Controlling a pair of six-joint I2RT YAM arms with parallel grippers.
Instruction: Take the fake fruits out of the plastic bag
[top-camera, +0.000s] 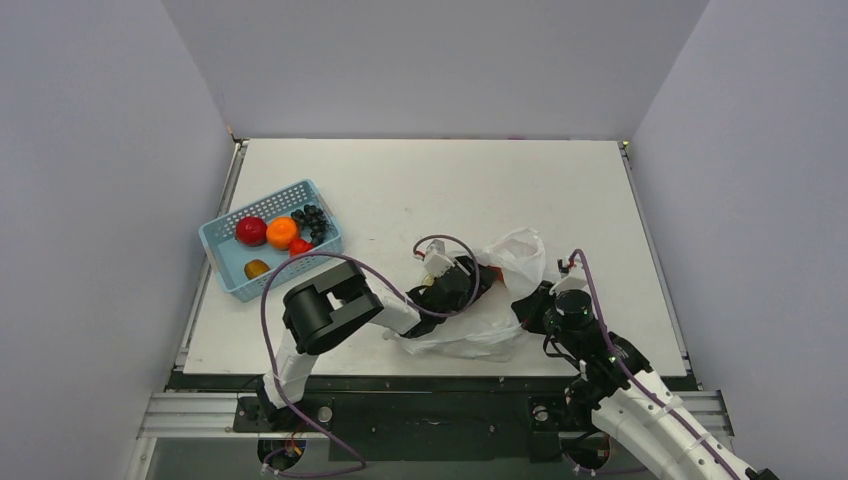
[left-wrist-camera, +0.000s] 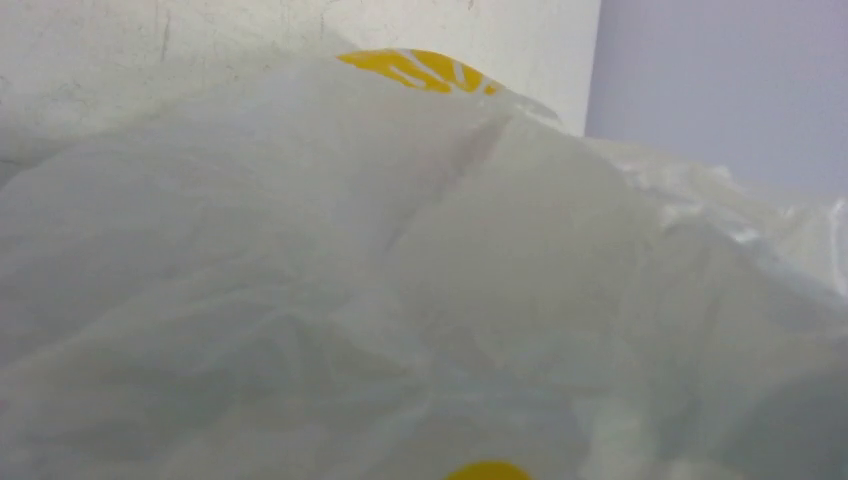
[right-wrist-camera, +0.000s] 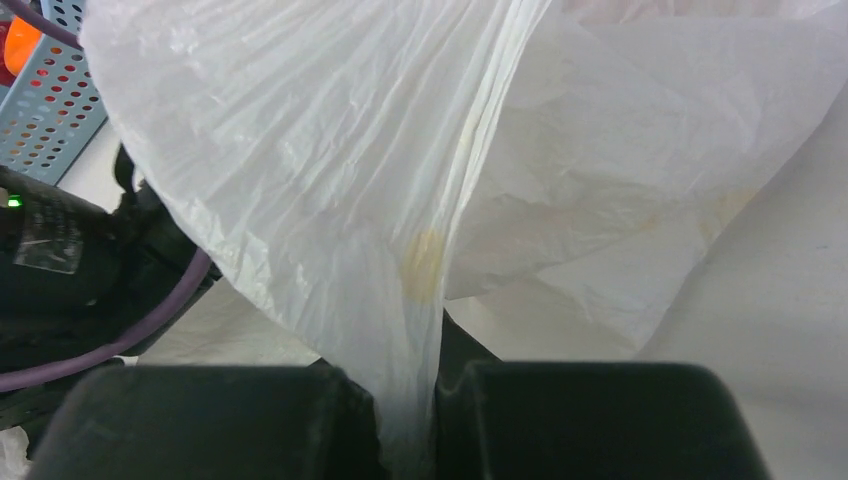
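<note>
The white plastic bag (top-camera: 470, 335) lies crumpled at the table's front middle, with one part raised toward the right arm. My right gripper is shut on gathered plastic film, and the bag fans out above its fingers (right-wrist-camera: 590, 420). My left gripper (top-camera: 490, 278) reaches into the bag's opening, close to an orange-red item (top-camera: 497, 272) that is mostly covered. White film (left-wrist-camera: 300, 250) fills the left wrist view and hides the left fingers, so how far apart they stand and anything between them do not show.
A blue basket (top-camera: 216, 262) at the left holds a red fruit (top-camera: 251, 231), an orange (top-camera: 282, 233), dark grapes (top-camera: 315, 222), a smaller red fruit (top-camera: 300, 247) and a brown fruit (top-camera: 256, 269). The table's back half is clear except for the blue basket at the left.
</note>
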